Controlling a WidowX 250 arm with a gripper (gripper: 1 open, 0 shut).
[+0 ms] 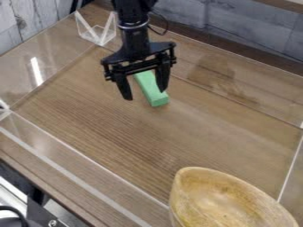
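My black gripper (142, 73) reaches down from the top of the camera view to the upper middle of a wooden table (83, 133). It stands open, one finger on each side of a green block (153, 93), which lies on the tabletop and is partly hidden behind the gripper's body.
A yellow bowl (228, 199) sits at the bottom right. A clear plastic object (94, 31) stands at the top left, near the back edge. The middle right and lower left of the tabletop are clear.
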